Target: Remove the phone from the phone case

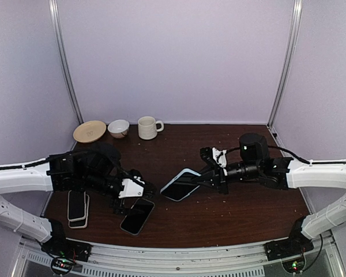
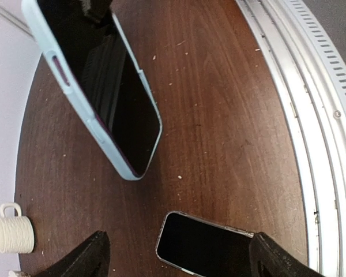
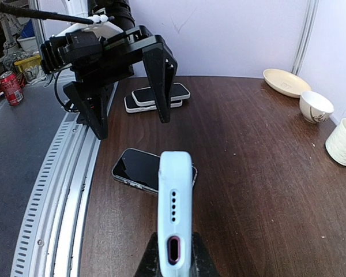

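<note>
My right gripper (image 1: 199, 179) is shut on a phone (image 1: 177, 188) in a light blue case, held tilted above the table; in the left wrist view the phone (image 2: 124, 109) shows its black screen and pale case side (image 2: 92, 124). The right wrist view shows the case's edge (image 3: 174, 199) end-on. My left gripper stands open to the left of the held phone, with nothing between its fingers; in the right wrist view it (image 3: 132, 118) hangs above the table.
A dark phone (image 1: 137, 216) lies below my left gripper. Two stacked phones (image 1: 77, 205) lie at the left. A plate (image 1: 89, 131), bowl (image 1: 119, 128) and mug (image 1: 147, 127) stand at the back left. The right front of the table is clear.
</note>
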